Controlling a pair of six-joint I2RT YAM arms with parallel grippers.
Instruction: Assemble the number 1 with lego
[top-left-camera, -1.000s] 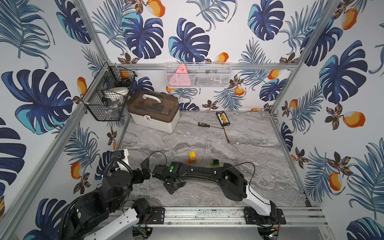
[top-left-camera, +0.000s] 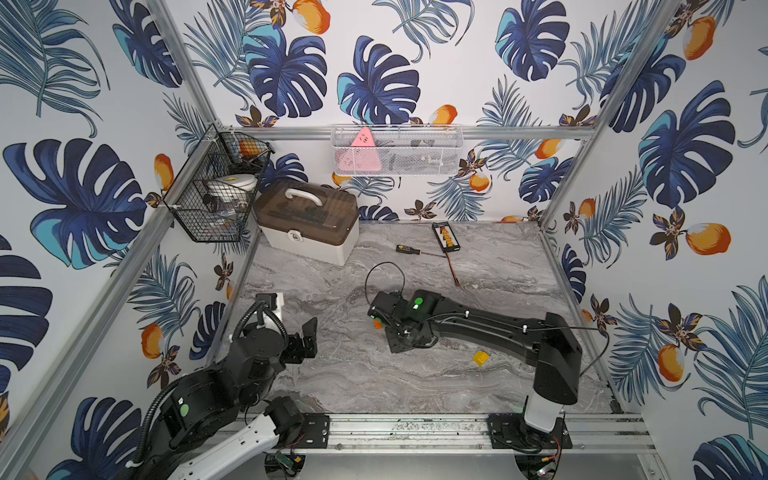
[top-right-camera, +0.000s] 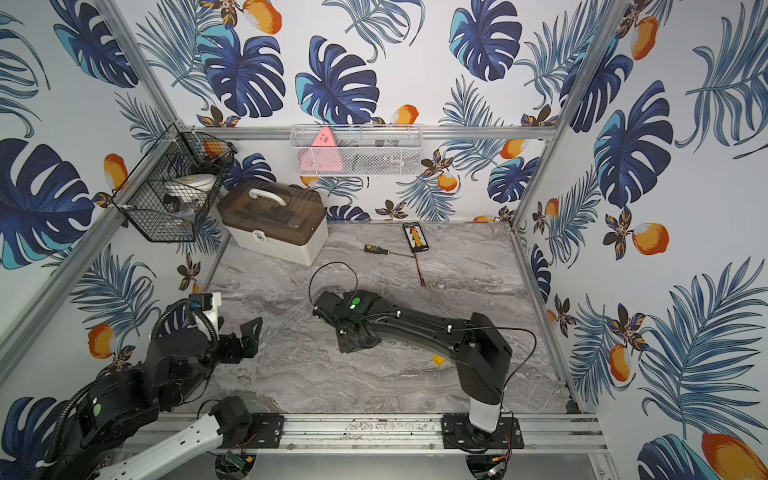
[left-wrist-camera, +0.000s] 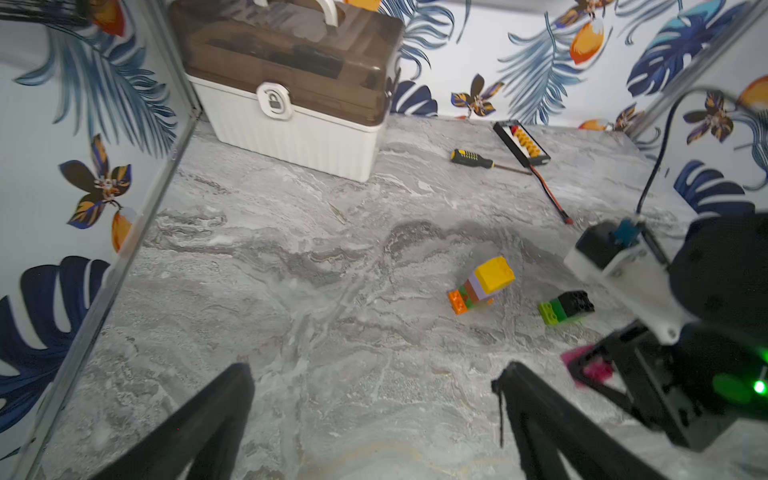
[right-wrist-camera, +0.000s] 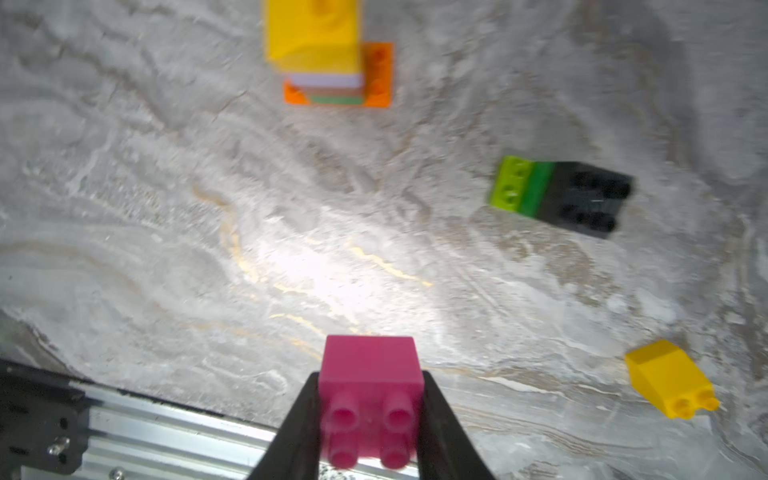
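Note:
A stack of bricks with an orange base and a yellow top stands upright on the table; in the left wrist view lilac and green layers show under its yellow brick (left-wrist-camera: 494, 274). Right of it is a stack in light green, green and black (right-wrist-camera: 582, 197). My right gripper is shut on a magenta brick (right-wrist-camera: 371, 364), held above the table with studs facing the camera. A loose yellow brick (right-wrist-camera: 670, 377) lies farther right. My left gripper is open over bare table, nothing between its fingers.
A brown-lidded case (top-left-camera: 308, 220) fills the back left. At the back lie a screwdriver (top-left-camera: 408, 249) and a small black box with orange contents (top-left-camera: 445, 237). Bare marble table (left-wrist-camera: 240, 296) spreads across the left and middle. A metal rail (top-left-camera: 408, 432) runs along the front.
The right arm has swung right and back with its gripper, now covering most of the stacks in the top left view and uncovering the loose yellow brick. The left arm has shifted slightly right.

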